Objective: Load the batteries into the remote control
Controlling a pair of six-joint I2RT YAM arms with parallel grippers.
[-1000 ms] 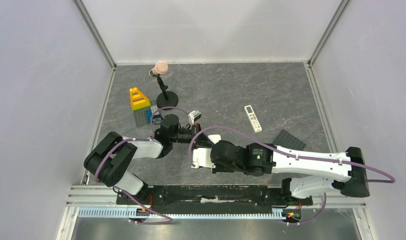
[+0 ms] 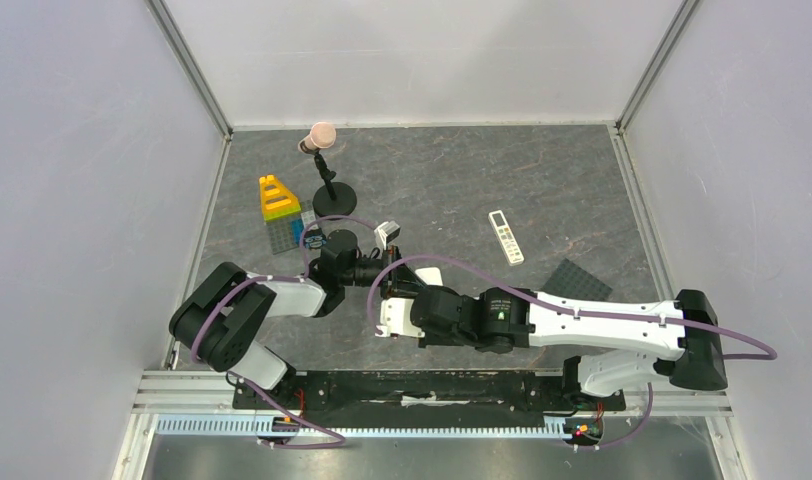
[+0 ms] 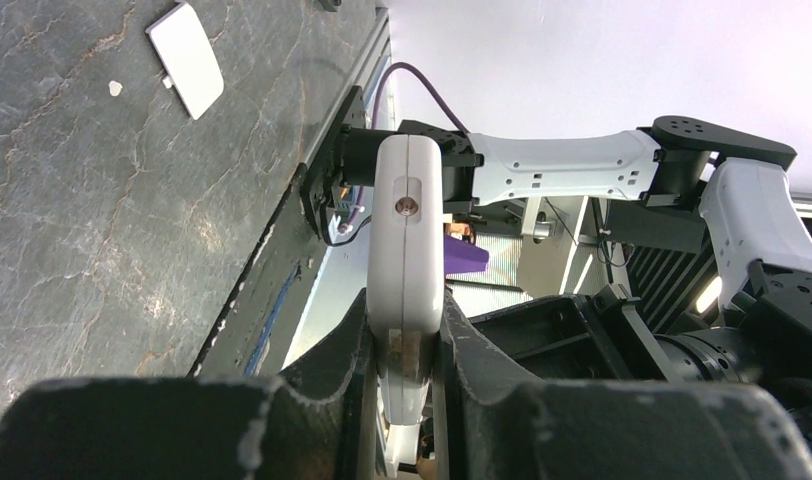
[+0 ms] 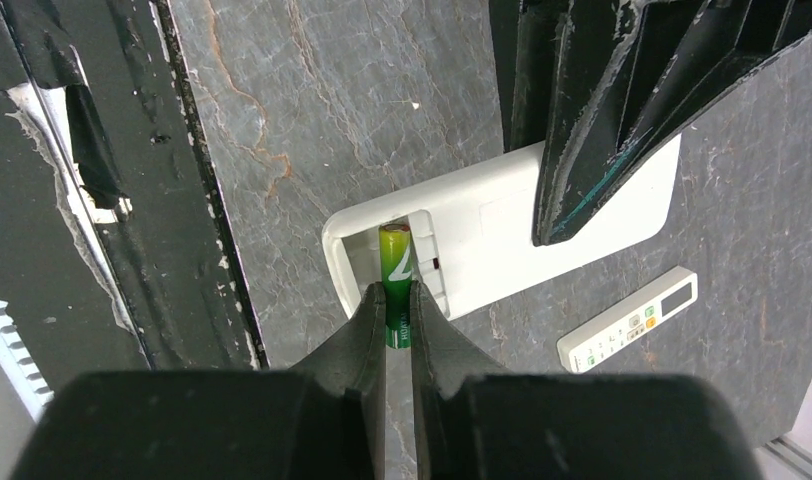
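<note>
My left gripper is closed around the white remote body (image 3: 405, 260), seen end-on in the left wrist view; in the right wrist view that remote (image 4: 502, 215) lies across the left gripper's dark fingers, its battery bay open at the near end. My right gripper is shut on a green battery (image 4: 396, 260), whose top end is in the bay, against or just above its floor; I cannot tell if it touches. The battery is not distinguishable in the top view, where both grippers meet at the centre.
A second white remote (image 2: 506, 236) lies behind on the grey table, and a white cover (image 3: 185, 60) lies flat. A lamp stand (image 2: 334, 197), yellow blocks (image 2: 278, 196) and a dark mat (image 2: 577, 282) stand around the edges. The back middle is clear.
The right arm has moved slightly to the left in the top view. The left arm has stayed in place.
</note>
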